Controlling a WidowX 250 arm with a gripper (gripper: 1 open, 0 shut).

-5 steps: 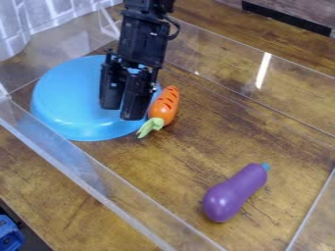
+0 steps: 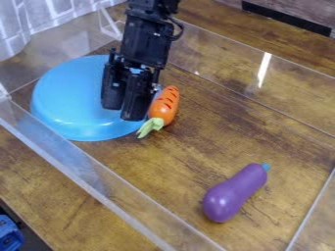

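Observation:
A black robot arm reaches down from the top of the camera view, its gripper low over the right part of a blue bowl or plate. Just right of the gripper lies an orange toy carrot with pale green leaves. A purple toy eggplant lies apart on the wooden floor at lower right. Whether the fingers are open or shut, or hold anything, is hard to tell against the dark shape.
Clear walls border the wooden surface. Free wood shows in the middle right and toward the back right. A blue object sits outside at the bottom left.

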